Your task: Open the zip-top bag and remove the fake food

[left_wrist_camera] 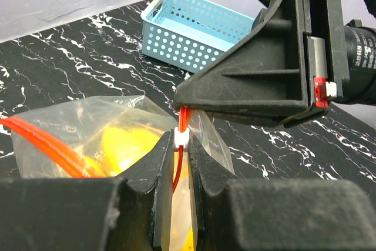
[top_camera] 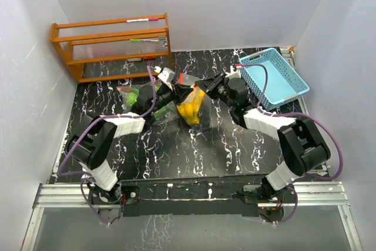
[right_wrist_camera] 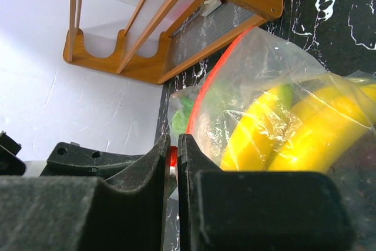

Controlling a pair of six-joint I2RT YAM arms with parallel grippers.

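A clear zip bag (top_camera: 204,119) with yellow banana-like food (right_wrist_camera: 317,127) inside lies at the table's middle, its red zip edge (left_wrist_camera: 50,145) running along the top. In the left wrist view, my left gripper is shut on the small white zip slider (left_wrist_camera: 181,137) at one end of that edge. Close beside it, my right gripper is shut on the end of the red zip, as both wrist views show. The two grippers almost touch in the top view. From above, the arms partly hide the bag's mouth.
Another clear bag with green food (top_camera: 130,97) lies to the left, partly beneath the left arm. An empty light-blue basket (top_camera: 264,101) stands at the back right. The wooden rack (top_camera: 120,33) is at the back left; the front of the table is clear.
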